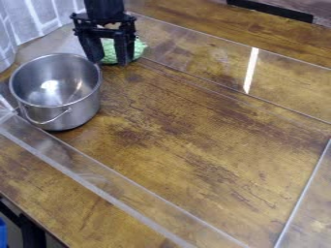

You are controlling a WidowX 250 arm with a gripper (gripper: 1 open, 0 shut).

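My black gripper (106, 44) is at the top left, over a green, soft-looking item (135, 50) that is partly hidden behind it. Whether its fingers are open or shut, or hold the green item, I cannot tell. A steel pot (56, 89) with a wire handle stands on the wooden surface at the left, just in front of and left of the gripper.
The wooden table (207, 145) is bare across the middle and right. Clear low walls border the work area at the front and right. A white curtain-like sheet (26, 24) is at the back left.
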